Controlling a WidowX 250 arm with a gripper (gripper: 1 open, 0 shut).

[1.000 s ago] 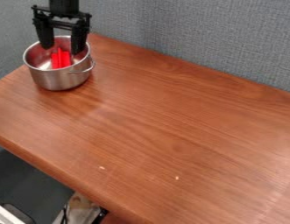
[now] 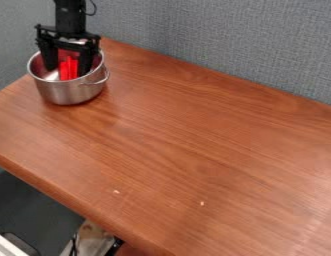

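Observation:
A steel pot (image 2: 69,88) stands at the back left of the wooden table, with a bright red object (image 2: 68,67) inside it. My black gripper (image 2: 66,64) reaches down into the pot from above, open, its fingers on either side of the red object. Whether they touch it cannot be told, and the fingertips are partly hidden.
The rest of the tabletop (image 2: 208,150) is clear apart from small specks. A grey padded wall (image 2: 235,50) runs behind it. Beyond the near left edge are a dark floor and some cables.
My gripper has moved down, deeper into the pot around the red object. The pot appears to stand in the same place.

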